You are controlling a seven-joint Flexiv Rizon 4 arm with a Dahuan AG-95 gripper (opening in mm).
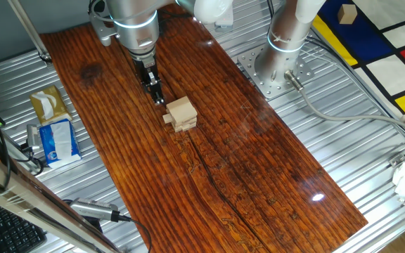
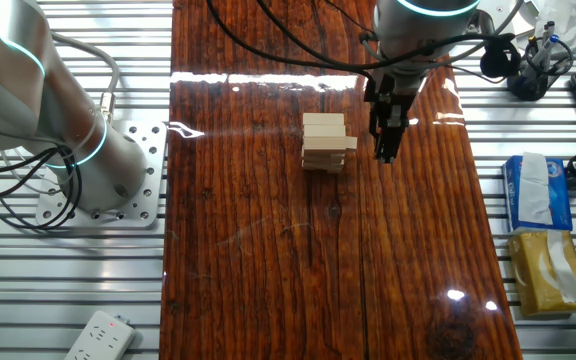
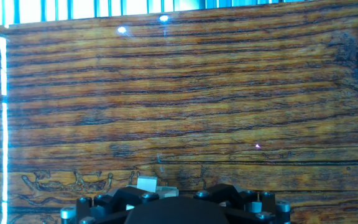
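A small stack of pale wooden blocks [image 1: 182,112] stands near the middle of the brown table. One block [image 2: 351,143] juts out of its side toward my gripper. My gripper [image 1: 158,102] points down just beside that jutting block, with a narrow gap showing between them in exterior view 2, where the gripper [image 2: 385,158] hangs right of the stack. Its fingers look close together, but how far apart they stand is unclear. In the wrist view a bit of pale block [image 3: 146,183] peeks out above the gripper's dark linkages, and the fingertips are hidden.
Bare wooden tabletop [image 1: 259,183] surrounds the stack. My arm's base [image 1: 276,74] stands on the slatted metal surface beside it. Blue [image 1: 60,143] and yellow [image 1: 50,105] tissue packs lie off the table's other side. A lone wooden block [image 1: 346,14] rests on the coloured cloth.
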